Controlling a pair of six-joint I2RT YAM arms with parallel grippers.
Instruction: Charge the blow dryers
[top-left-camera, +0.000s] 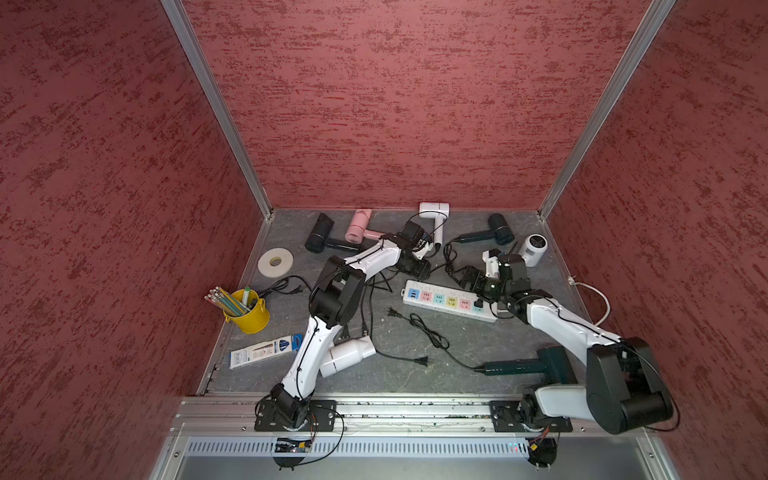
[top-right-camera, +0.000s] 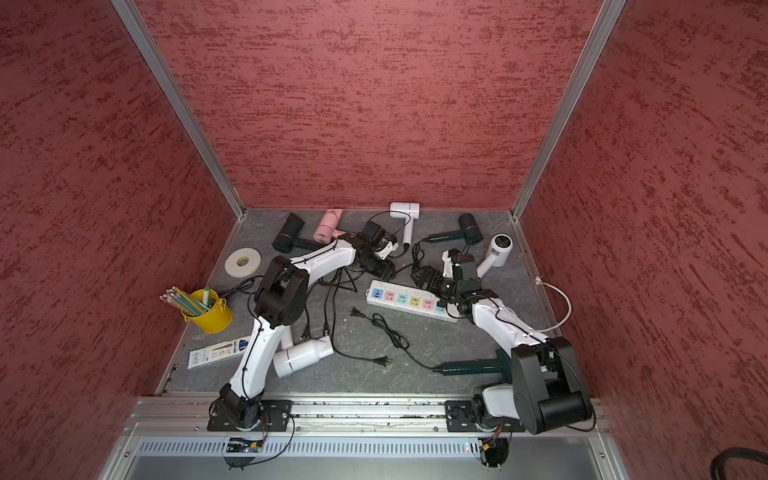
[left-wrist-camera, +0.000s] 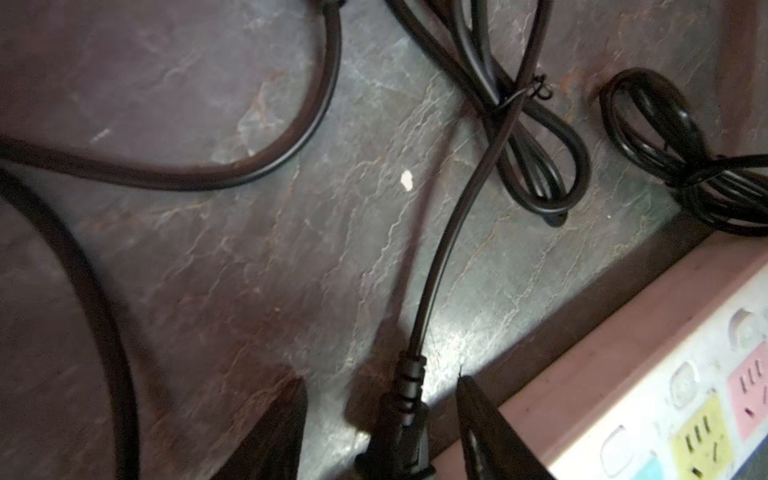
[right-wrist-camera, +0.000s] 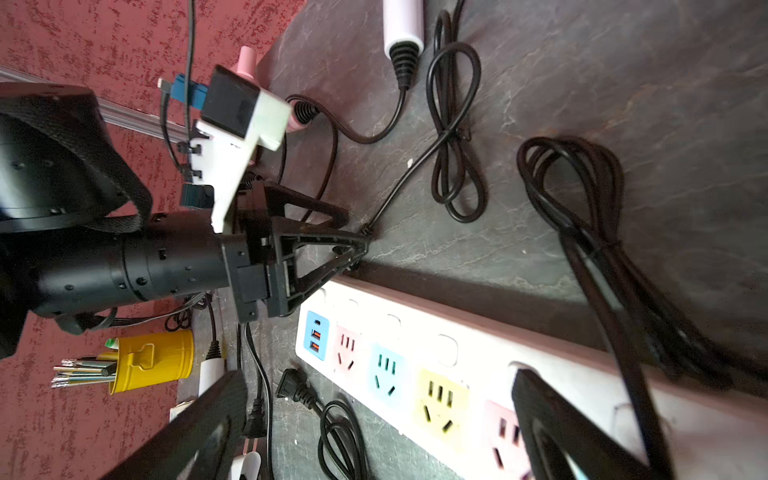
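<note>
A white power strip (top-left-camera: 438, 301) with colored sockets lies at center-right; a black plug sits at its right end in the top left view. Beside its back edge is another black plug (left-wrist-camera: 400, 428), between the fingers of my part-open left gripper, which has visible gaps around it. My right gripper hangs open over the strip. Blow dryers lie around the table: pink (top-left-camera: 359, 224), white (top-left-camera: 434, 209), black (top-left-camera: 320, 232), another white (top-left-camera: 345, 358) and dark green (top-left-camera: 513, 366), with coiled cords near the strip.
A yellow bucket of pencils (top-left-camera: 249, 318), a tape roll (top-left-camera: 275, 262) and a long white packet (top-left-camera: 262, 351) occupy the left side. The upright white dryer (top-left-camera: 533, 249) stands at back right. Cords cross much of the middle.
</note>
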